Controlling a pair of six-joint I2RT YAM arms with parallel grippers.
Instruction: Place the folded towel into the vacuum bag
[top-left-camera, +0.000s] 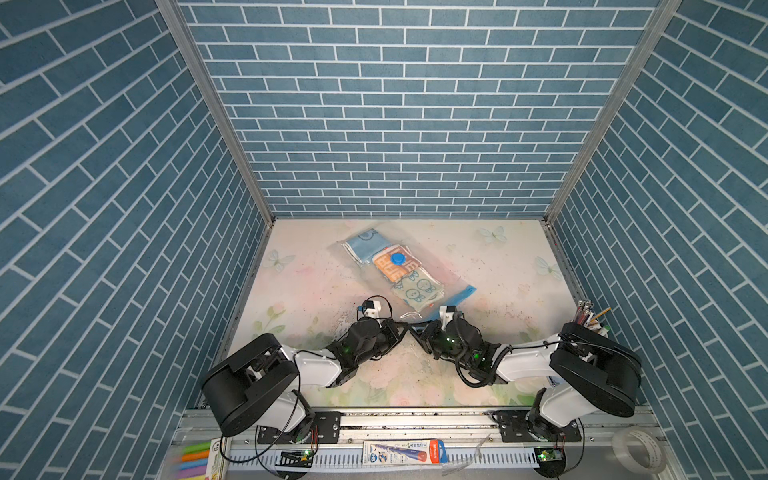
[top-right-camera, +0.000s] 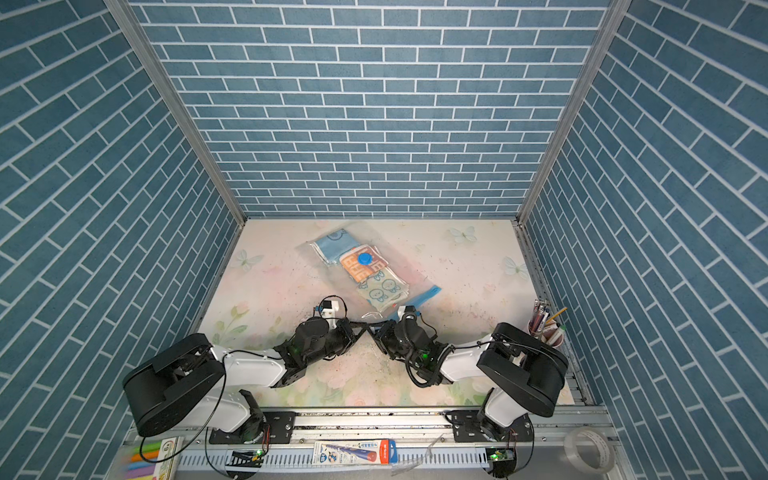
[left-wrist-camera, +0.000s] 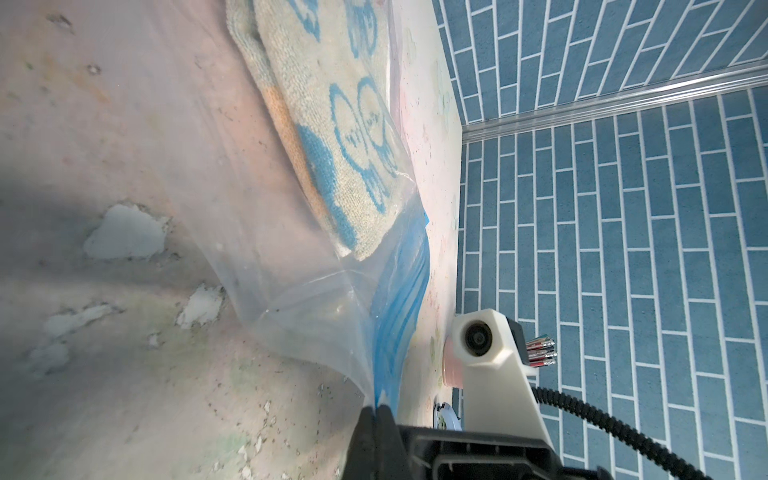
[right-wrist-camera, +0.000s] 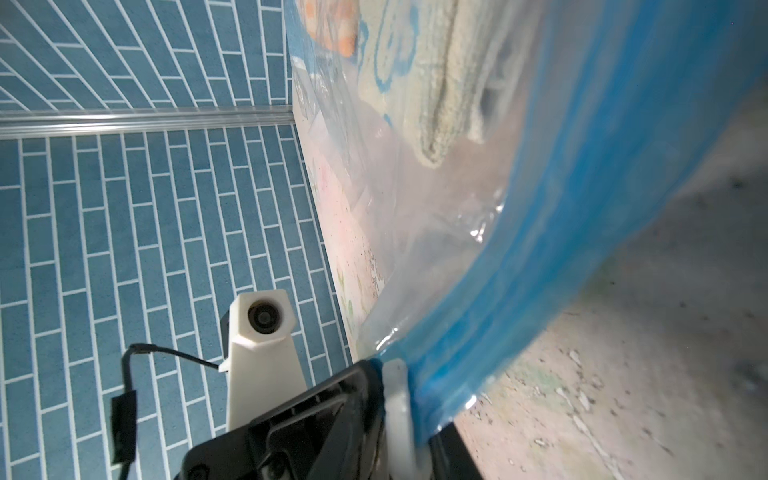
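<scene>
A clear vacuum bag (top-left-camera: 368, 272) with a blue zip strip (top-left-camera: 457, 297) and round blue valve (top-left-camera: 397, 258) lies diagonally on the table. Folded towels, blue (top-right-camera: 334, 244), orange and patterned cream (left-wrist-camera: 352, 144), lie within it. My left gripper is shut on the bag's near corner, at the end of the zip strip. My right gripper meets it there, part open around the strip and a small white piece (right-wrist-camera: 397, 400), probably the slider; whether it grips them is unclear.
A pen holder (top-right-camera: 545, 324) stands at the right edge. The back corners and left side of the table are clear. Blue tiled walls enclose the table.
</scene>
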